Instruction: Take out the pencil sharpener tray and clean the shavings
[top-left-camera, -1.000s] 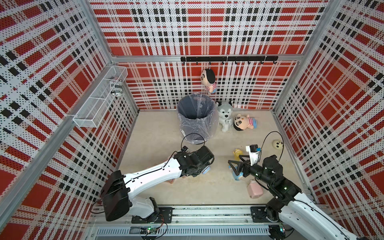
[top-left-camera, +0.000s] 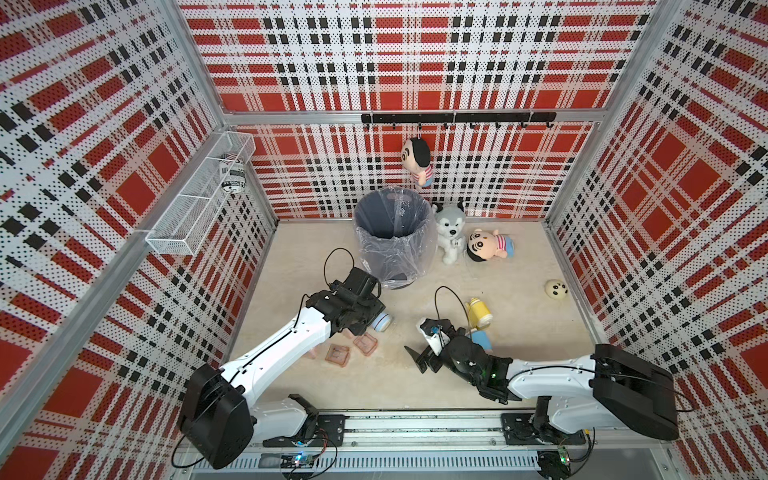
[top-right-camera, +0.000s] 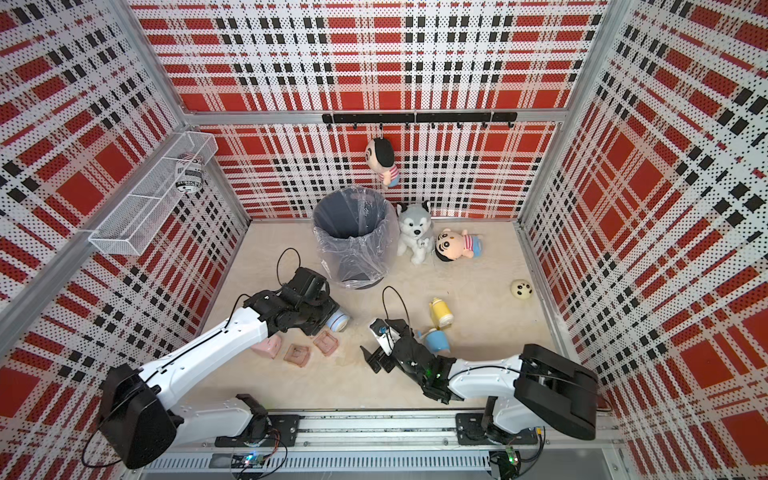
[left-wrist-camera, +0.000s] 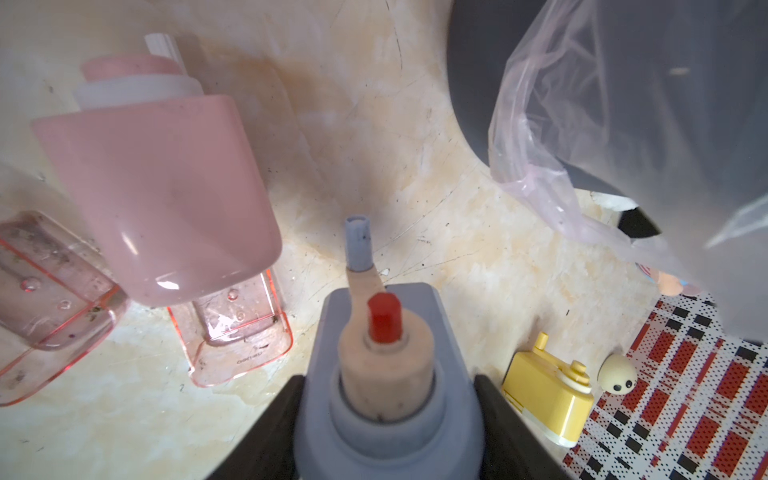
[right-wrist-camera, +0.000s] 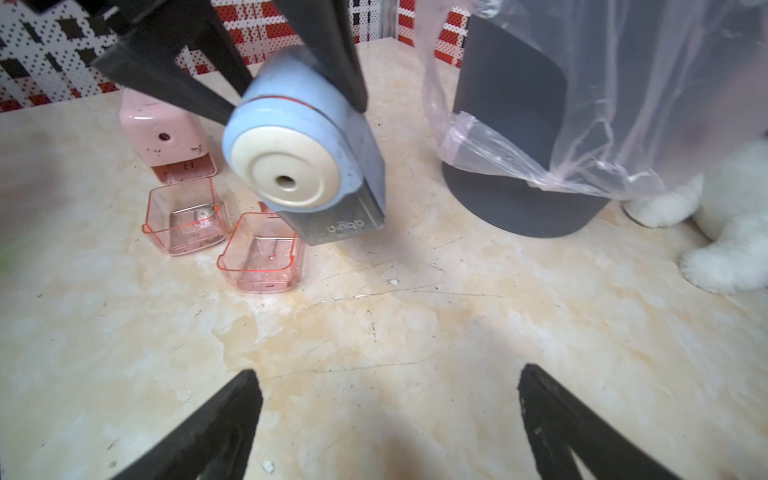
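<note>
My left gripper (top-left-camera: 366, 316) is shut on a light blue sharpener (right-wrist-camera: 284, 168), held raised above the table in front of the bin. My right gripper is open and empty, low to its right; in the right wrist view its fingers face that sharpener. Two clear, red-rimmed trays (right-wrist-camera: 180, 232) (right-wrist-camera: 260, 264) lie on the table at the left, with some specks inside. A pink sharpener (left-wrist-camera: 160, 192) stands behind them.
A bin (top-left-camera: 396, 256) with a clear bag stands at the back centre, beside a husky toy (top-left-camera: 449, 232). Yellow (top-left-camera: 479, 312) and blue (top-right-camera: 436, 342) items sit right of centre. A wire basket (top-left-camera: 184, 224) hangs on the left wall.
My left gripper has moved left and toward the back with the blue sharpener. My right gripper has moved left and lower, toward the table's centre.
</note>
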